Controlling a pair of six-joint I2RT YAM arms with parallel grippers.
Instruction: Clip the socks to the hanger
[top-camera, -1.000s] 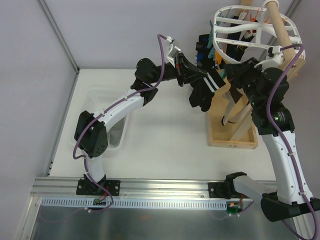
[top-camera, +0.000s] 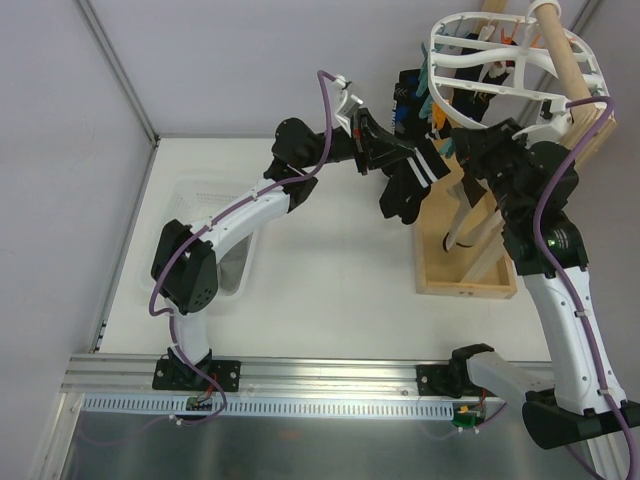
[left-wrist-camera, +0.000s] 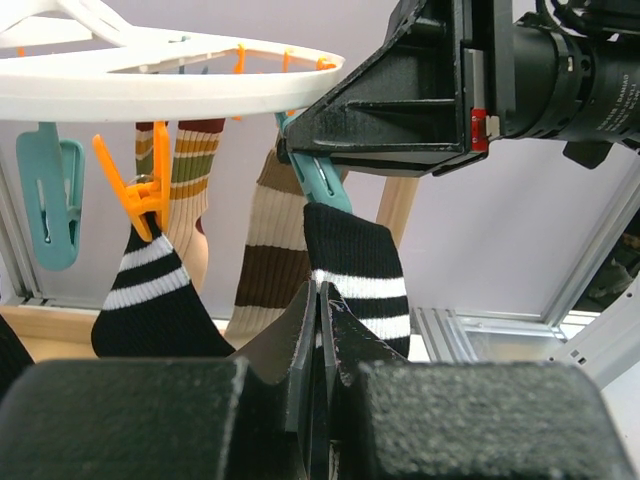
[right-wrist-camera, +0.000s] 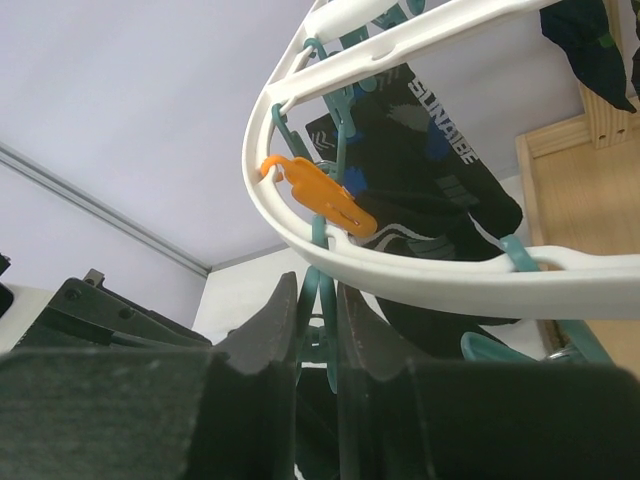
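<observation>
A black sock with two white stripes (left-wrist-camera: 358, 250) is pinched by my left gripper, which is shut on its thin cloth. In the top view its loose part hangs below that gripper (top-camera: 411, 152). My right gripper is shut on a teal clip (left-wrist-camera: 322, 182) at the rim of the white round hanger (left-wrist-camera: 200, 90). The clip's lower end meets the sock's cuff in the left wrist view; whether it grips the cloth I cannot tell. The top view has my right gripper (top-camera: 462, 142) just right of the sock.
Other socks hang on the hanger, including a black striped one (left-wrist-camera: 150, 275) on an orange clip (left-wrist-camera: 140, 185) and a brown striped one (left-wrist-camera: 272, 235). The hanger's wooden stand (top-camera: 465, 288) is at right. A white basket (top-camera: 245, 262) lies left; the middle table is clear.
My right gripper and arm have shifted very slightly, and the sock's loose end has swung a little. The left arm has stayed almost still, keeping its hold.
</observation>
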